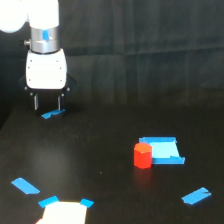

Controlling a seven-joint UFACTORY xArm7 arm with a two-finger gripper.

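My gripper (48, 100) hangs at the upper left on the white arm (45, 70), over a strip of blue tape on the dark tabletop. Its two fingers stand apart with nothing visible between them. A red block (142, 155) stands right of centre, at the left front of a pale square (163, 149) edged with blue tape.
A pale object (63, 214) with blue tape near it is cut off at the bottom left. More blue tape strips (196, 195) lie at the right front and the left. The middle of the dark table (100, 150) is clear. A black curtain hangs behind.
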